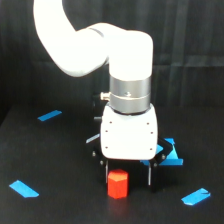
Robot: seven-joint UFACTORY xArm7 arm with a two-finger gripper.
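A red block [118, 184] sits on the dark table, low in the middle of the camera view. Above it, the white hand points downward with its gripper [128, 181] open. The two thin dark fingers stand wide apart. In the image the block lies between them, closer to the left finger. From this angle I cannot tell how far the fingers are in front of or behind the block, or whether either touches it.
Blue tape strips lie on the table at back left [49, 115], front left [23, 188] and front right [196, 197]. Behind the hand on the right is a blue shape [172, 157], partly hidden. A dark curtain [185, 50] hangs behind.
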